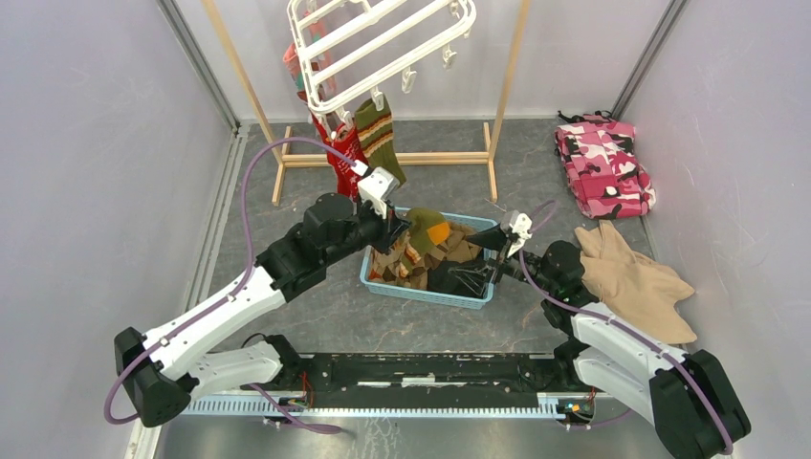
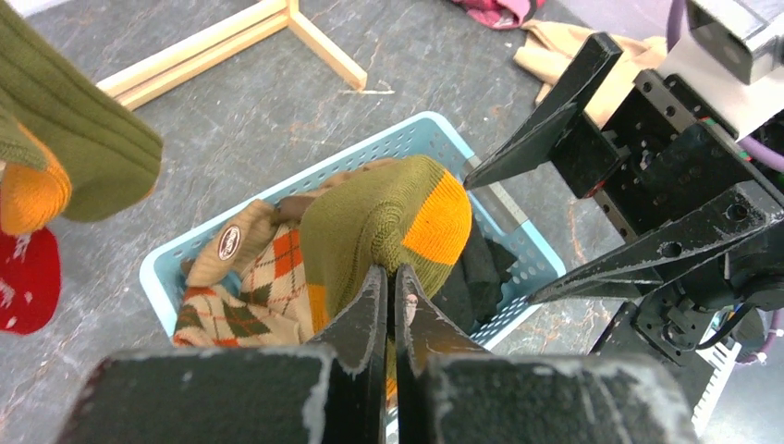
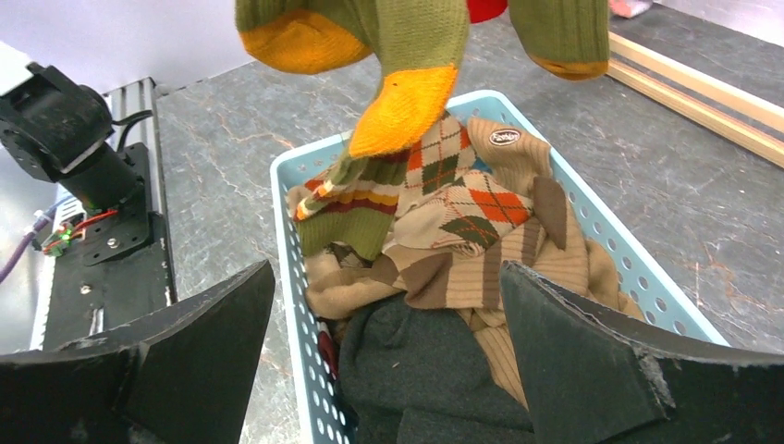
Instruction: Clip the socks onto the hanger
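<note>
My left gripper is shut on an olive sock with orange patch (image 2: 434,222), lifted above the blue basket (image 2: 171,259) of mixed socks. The sock's orange tip (image 3: 398,111) shows at the top of the right wrist view. My right gripper stands open over the basket's dark and brown socks (image 3: 425,361), nothing between its fingers. The white hanger (image 1: 383,72) with clips is at the top of the top view; red (image 1: 339,158) and olive-striped (image 1: 378,134) socks hang from it.
A wooden stand (image 1: 440,158) holds the hanger behind the basket. A pink camouflage bag (image 1: 602,167) and beige cloth (image 1: 626,287) lie at the right. Grey floor is clear around the basket.
</note>
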